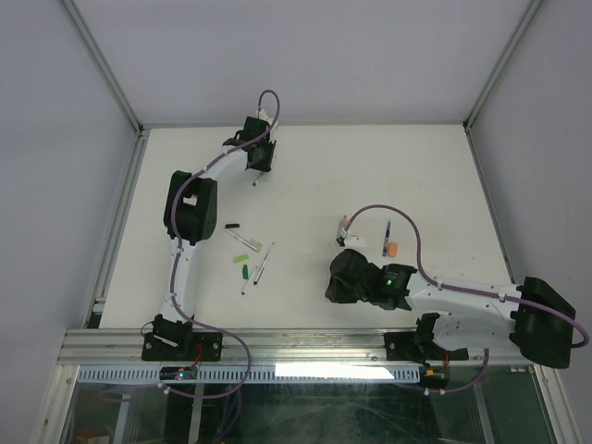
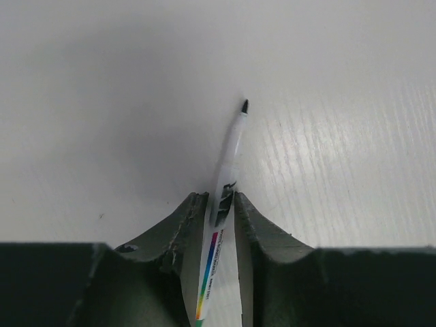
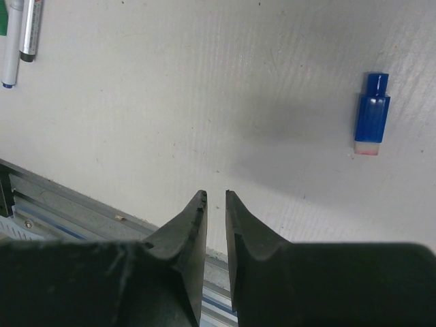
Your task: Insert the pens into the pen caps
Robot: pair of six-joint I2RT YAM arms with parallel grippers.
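Observation:
In the left wrist view a white pen [image 2: 231, 157] with a dark tip lies lengthwise under my left gripper, whose narrowly parted fingertips sit either side of it; whether they grip it I cannot tell. In the top view that gripper is at the back left. My right gripper, near the front right in the top view, is slightly open with nothing between its fingers. A blue object [image 3: 372, 117] lies to its right in its wrist view; two markers [image 3: 11, 54] lie at that view's upper left.
Several pens and small pieces [image 1: 264, 264] lie at the front left of the white table. A blue pen [image 1: 387, 239] and an orange piece [image 1: 392, 250] lie at the right. The back right is clear. A metal rail [image 1: 305, 342] runs along the front edge.

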